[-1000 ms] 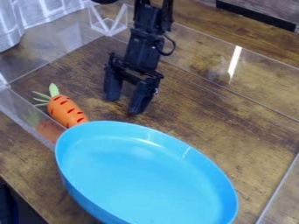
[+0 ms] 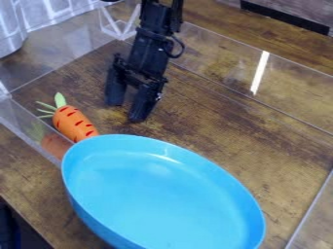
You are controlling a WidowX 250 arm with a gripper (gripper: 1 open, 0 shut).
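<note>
A black robot gripper [image 2: 130, 97] hangs low over the wooden board at upper centre, its two fingers spread apart with nothing visible between them. An orange toy carrot [image 2: 70, 121] with green leaves lies left of and below the gripper, apart from it. A large blue oval bowl [image 2: 163, 195] fills the lower part of the view, just below the carrot.
Clear plastic walls border the wooden surface [image 2: 235, 126] at left, back and right. A white cloth [image 2: 26, 21] is at the top left. The board's middle and right are bare.
The gripper has shifted a little to the left over the last second. The carrot and bowl have not moved.
</note>
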